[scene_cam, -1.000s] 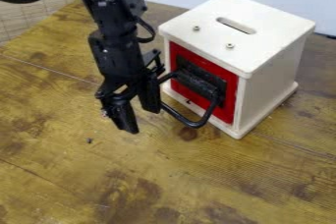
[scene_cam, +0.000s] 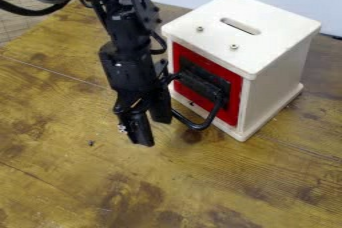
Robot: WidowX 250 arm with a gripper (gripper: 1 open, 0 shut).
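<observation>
My black gripper (scene_cam: 152, 122) hangs low over the wooden tabletop at the left of a white box (scene_cam: 261, 77) with a slot in its top. The box has a red front (scene_cam: 235, 98) with a black panel and a black looped handle or cable that reaches out toward the gripper. The fingers point downward; whether they are open or shut, or hold anything, is hard to make out against the dark arm.
The wooden surface (scene_cam: 80, 177) is clear at the front and left. A pale wall stands behind the box at the upper right.
My gripper has shifted slightly to the right and down. The box looks unmoved.
</observation>
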